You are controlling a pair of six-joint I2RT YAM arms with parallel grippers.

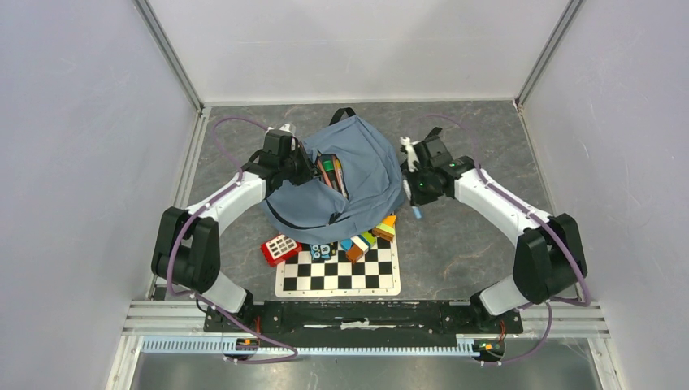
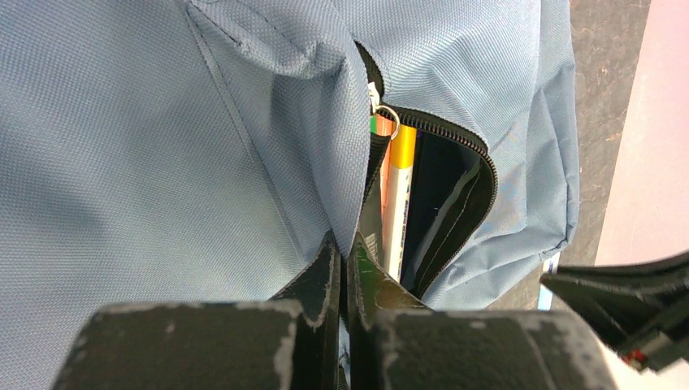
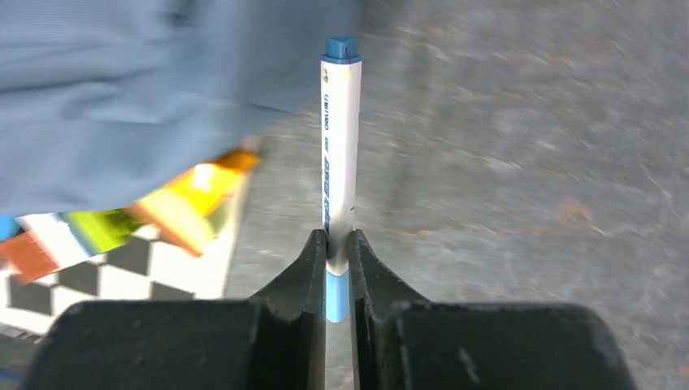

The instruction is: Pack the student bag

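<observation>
The blue-grey bag (image 1: 366, 154) lies on the table with its zipped pocket gaping. Inside that pocket are several markers, among them a white one with a yellow end (image 2: 398, 195). My left gripper is shut on a fold of bag fabric beside the opening. Over on the bag's right, my right gripper is shut on a white marker with blue ends (image 3: 340, 138). That marker points lengthwise away from the fingers, clear of the bag. In the left wrist view the right gripper's dark fingers (image 2: 617, 284) show at the right edge.
In front of the bag lie a checkerboard (image 1: 337, 280), a red calculator-like item (image 1: 281, 249), a blue item (image 1: 322, 251) and several coloured blocks (image 1: 357, 246). A black handle loop (image 1: 343, 114) rises at the back. Bare table (image 1: 463, 252) stretches to the right.
</observation>
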